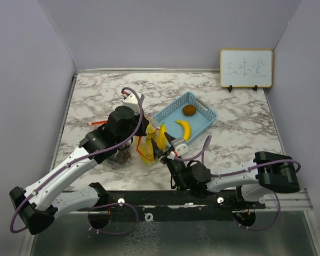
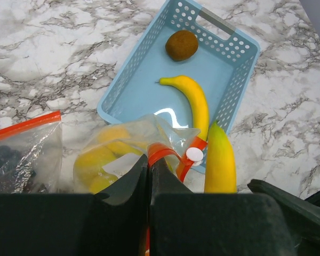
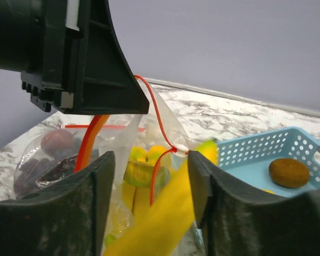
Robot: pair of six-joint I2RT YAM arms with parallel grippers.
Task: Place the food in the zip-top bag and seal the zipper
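Note:
My left gripper is shut on the red-orange zipper rim of a clear zip-top bag (image 2: 162,128), which hangs from it. Yellow food (image 2: 93,162) shows inside the bag. A yellow banana (image 2: 220,165) stands steeply tilted just right of the bag's rim, outside it in the left wrist view. In the right wrist view this banana (image 3: 168,208) slants between the parted fingers of my right gripper. It overlaps the right finger, while a gap shows beside the left fingertip. Whether it is gripped is unclear.
A blue basket (image 2: 133,64) behind the bag holds another banana (image 2: 194,98) and a brown round fruit (image 2: 182,45). Left of the bag lies a second clear bag (image 2: 40,144) with dark contents. A whiteboard (image 1: 246,68) stands at the back right.

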